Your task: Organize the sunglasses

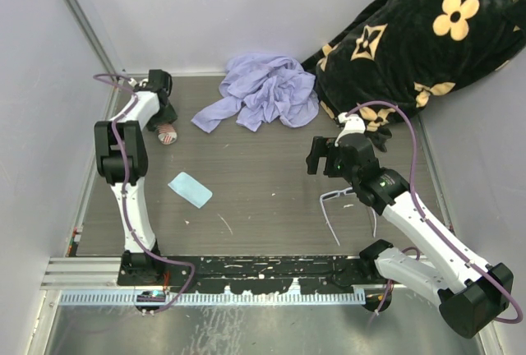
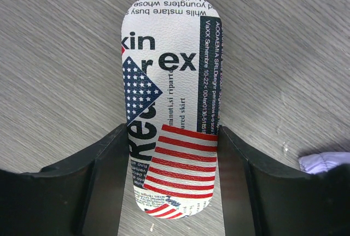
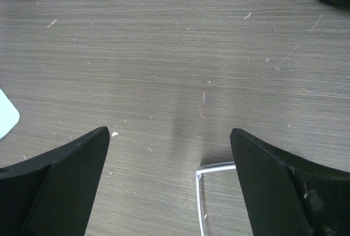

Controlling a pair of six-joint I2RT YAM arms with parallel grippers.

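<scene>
A printed glasses case with flag stripes and lettering lies at the back left, partly under my left gripper, which is shut on its sides. In the top view the case shows below that gripper. A pair of white-framed glasses lies at the right, partly under the right arm; its frame shows in the right wrist view. My right gripper is open above the table, nothing between its fingers. A light blue cloth lies left of centre.
A lilac crumpled cloth lies at the back middle. A black patterned blanket fills the back right. The middle of the table is clear. Walls border the sides and back.
</scene>
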